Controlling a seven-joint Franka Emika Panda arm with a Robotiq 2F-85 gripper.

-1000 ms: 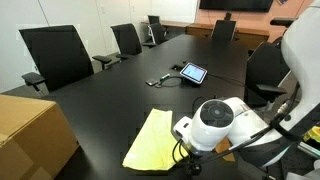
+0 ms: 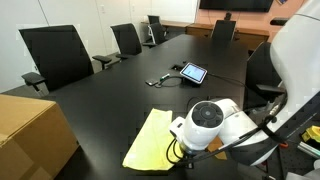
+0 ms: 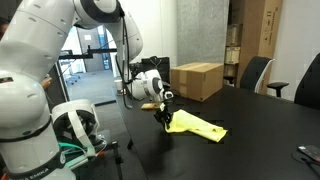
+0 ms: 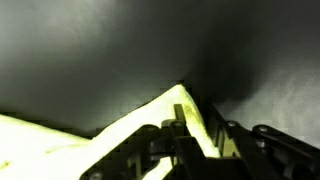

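A yellow cloth [image 2: 150,140] lies spread on the dark table, with one end close to the arm. In exterior view 2 the same cloth [image 3: 195,124] stretches away from the gripper [image 3: 167,125], which is down at its near end. The wrist view has the cloth's corner [image 4: 172,98] rising to a point beside the dark fingers. My gripper is there with its fingers part open and yellow fabric around and between them. Whether the fabric touches both fingers is hidden.
A cardboard box [image 2: 35,138] stands at the table's left side. Farther back are a tablet [image 2: 193,73] and cables. Black chairs [image 2: 58,55] line the edges. The middle of the table [image 2: 110,105] is bare.
The arm's white wrist part has shifted slightly left and tilted in exterior view 1. The cloth lies nearly as before.
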